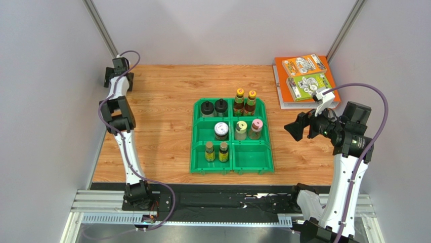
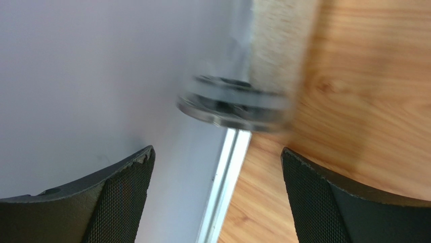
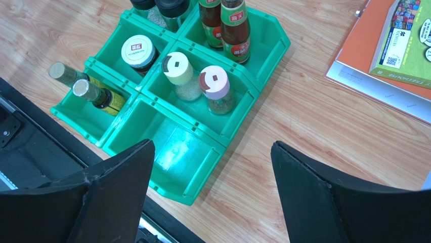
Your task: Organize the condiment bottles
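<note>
A green six-compartment organizer (image 1: 252, 161) holds dark-capped jars (image 1: 207, 109), brown sauce bottles (image 1: 239, 105), a white-lidded jar (image 1: 221, 130), yellow- and pink-lidded shakers (image 3: 176, 68) and small yellow-labelled bottles (image 1: 210, 154); its lower-right compartment is empty. My left gripper is open at the far back left. Beyond its fingers is a blurred, clear object (image 2: 232, 106) with a grey rim and beige portion, too unclear to identify. My right gripper is open right of the organizer, nothing between its fingers.
Books and folders (image 1: 307, 83) lie stacked at the back right. The table (image 1: 172, 86) is clear left of and behind the organizer. Walls border the left, back and right, close to the left gripper.
</note>
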